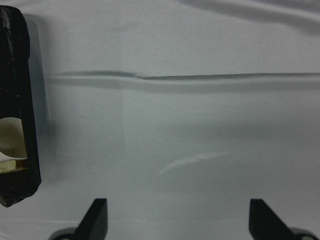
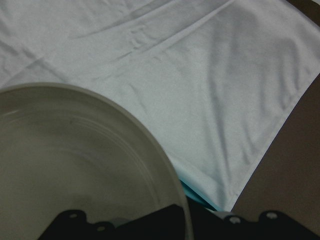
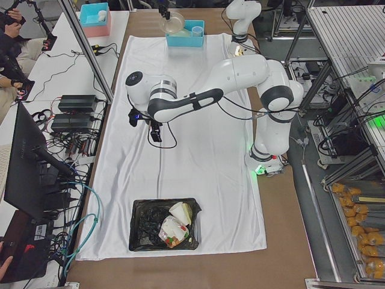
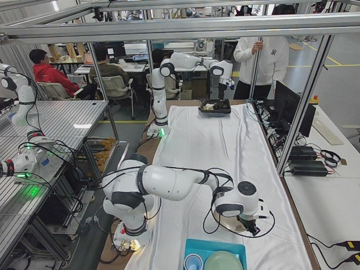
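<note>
A beige round dish (image 2: 80,155), a plate or bowl, fills much of the right wrist view, its rim between the fingers of my right gripper (image 4: 250,225), which is shut on it at the table's far end in the camera left view. Just beyond sits a blue bin (image 4: 191,247) with a green plate (image 4: 224,261) and a blue cup (image 4: 193,263). My left gripper (image 3: 144,126) stands open and empty over the white cloth (image 3: 120,180), beside a black bin (image 3: 144,241) holding crumpled items.
The middle of the cloth is clear. Monitors (image 3: 27,168), power boxes and cables line one side outside a frame post. A metal table (image 3: 337,36) stands on the other side, across a gap.
</note>
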